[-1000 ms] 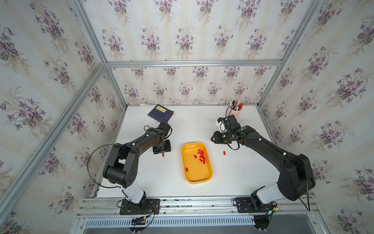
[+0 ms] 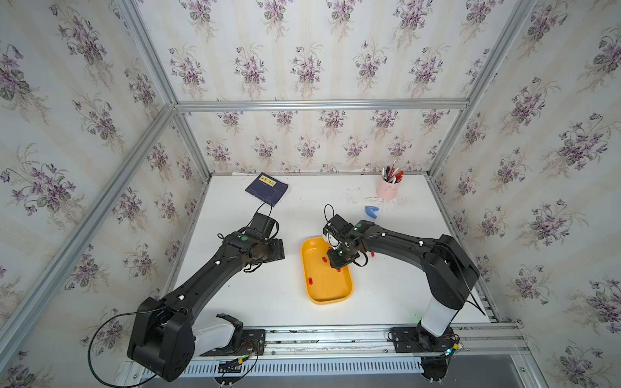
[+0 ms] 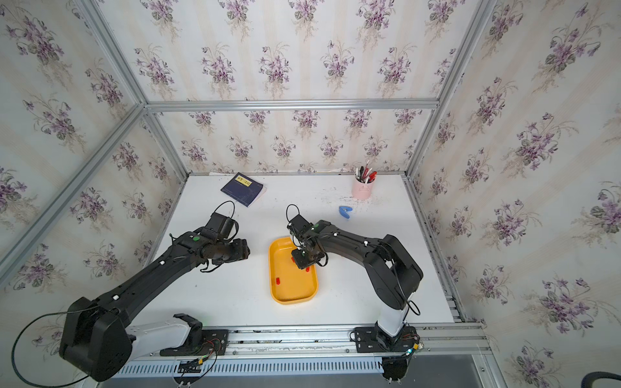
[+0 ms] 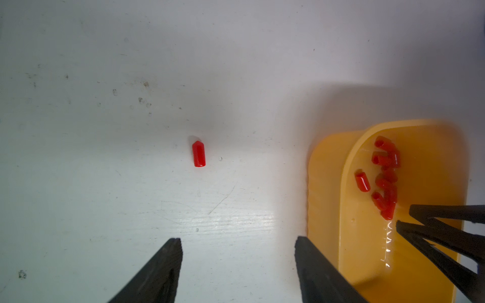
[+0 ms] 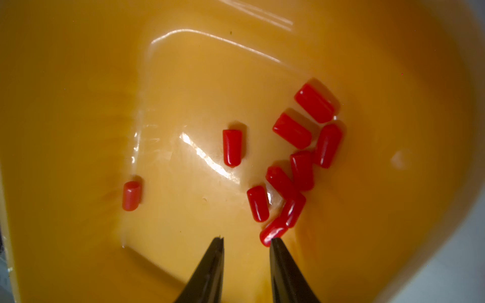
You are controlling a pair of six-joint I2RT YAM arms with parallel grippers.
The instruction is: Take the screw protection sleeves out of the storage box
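The orange storage box (image 2: pixel 328 298) stands mid-table with several red screw protection sleeves inside. In the right wrist view a cluster of sleeves (image 5: pixel 302 170) lies on the box floor, one sleeve (image 5: pixel 232 147) sits apart, and another (image 5: pixel 131 196) is off to the left. My right gripper is over the box interior, partly open, its gap empty, with the cluster's lower end close to one fingertip. My left gripper is wide open and empty above the table, left of the box. A single sleeve (image 4: pixel 199 154) lies on the table in the left wrist view.
Another red sleeve (image 2: pixel 372 254) rests on the table right of the box. A dark blue booklet (image 2: pixel 266 188), a blue clip-like object (image 2: pixel 371 211) and a pink pen cup (image 2: pixel 387 188) stand toward the back. The table's left side is mostly bare.
My right arm has swung left from beside the box to over it, covering much of the cluster in the top left view. The left arm has shifted, its gripper now nearer the box.
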